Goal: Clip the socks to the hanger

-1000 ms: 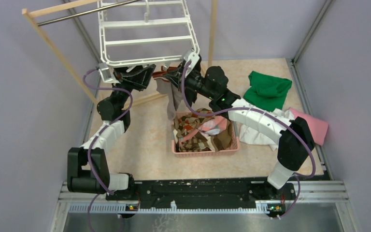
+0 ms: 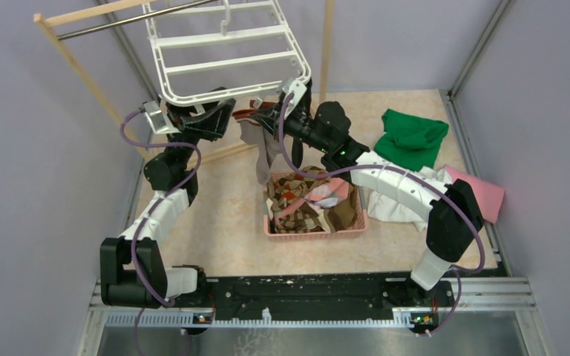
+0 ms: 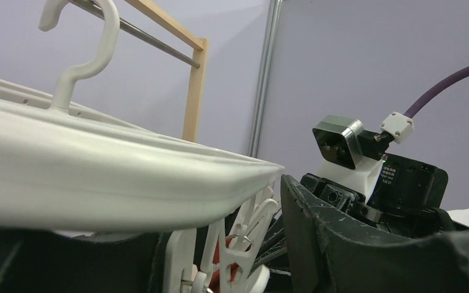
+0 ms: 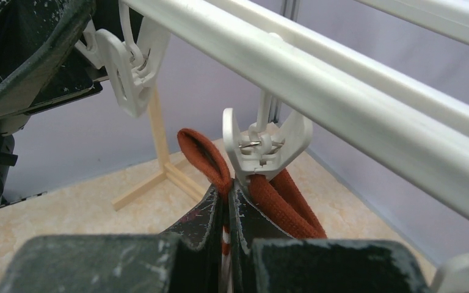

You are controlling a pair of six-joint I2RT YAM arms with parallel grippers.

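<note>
The white hanger hangs from the rail, its front bar between my arms. My right gripper is shut on the sock's red-brown cuff, under the bar. More of the cuff stands right beneath a white clip; whether that clip bites it I cannot tell. The sock's grey leg hangs down in the top view. At the bar's left end my left gripper stands part open, with white clips between its fingers. One clip shows beside this gripper in the right wrist view.
Below the right arm sits a pink basket of mixed socks. A green cloth, a white cloth and a pink piece lie at the right. The table's front left is clear.
My left arm has shifted slightly left. The hanger's front right corner has moved a little right and its front bar has tilted. The right arm and sock stay nearly still.
</note>
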